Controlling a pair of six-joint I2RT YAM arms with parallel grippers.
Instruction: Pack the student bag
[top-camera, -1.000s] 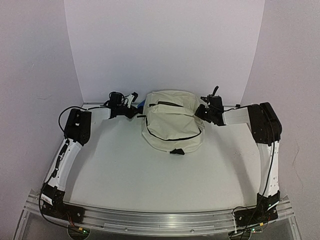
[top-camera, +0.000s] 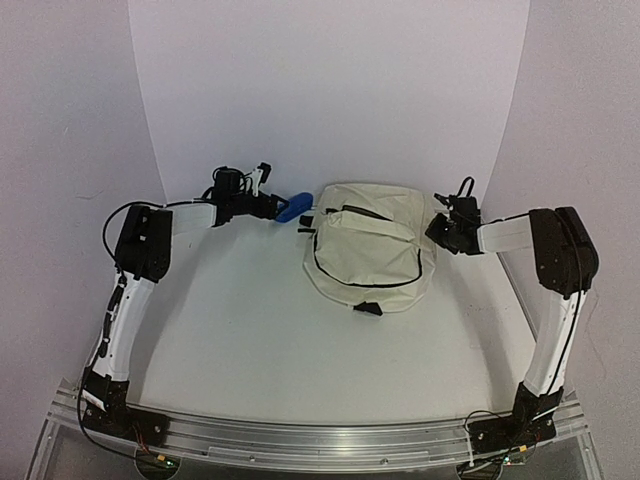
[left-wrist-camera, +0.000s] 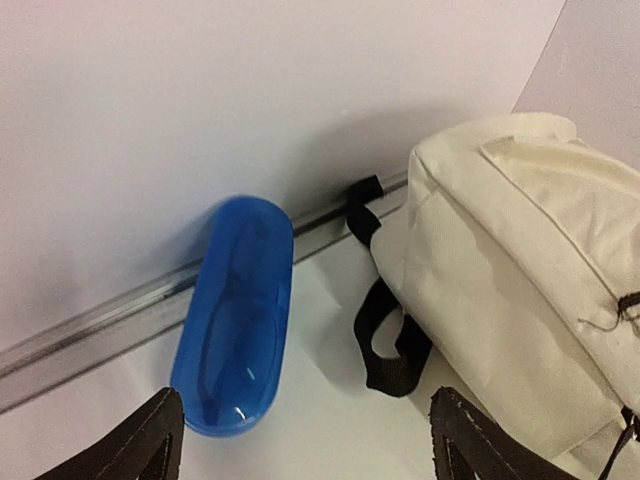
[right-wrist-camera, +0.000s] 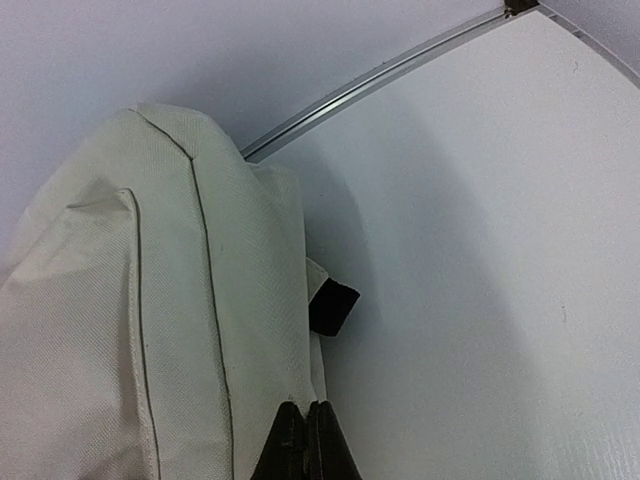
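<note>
The cream student bag (top-camera: 368, 250) lies on the white table in the top view, its black zips facing up. Beside its far left corner, on the table near the back wall, is a blue oblong case (left-wrist-camera: 235, 315). My left gripper stands open, fingers wide apart, with the case and a black strap loop (left-wrist-camera: 392, 372) ahead of it and nothing held. At the bag's right side, my right gripper is shut on a narrow edge of the bag's fabric. How much cloth sits between those fingers is hidden.
A metal rail (right-wrist-camera: 375, 85) runs along the foot of the back wall. The table's front half (top-camera: 310, 370) is clear. A black strap end (right-wrist-camera: 333, 306) sticks out from the bag's right side.
The bag has shifted right together with my right gripper, uncovering more of the blue case. My left gripper has moved slightly toward the back wall over the last second.
</note>
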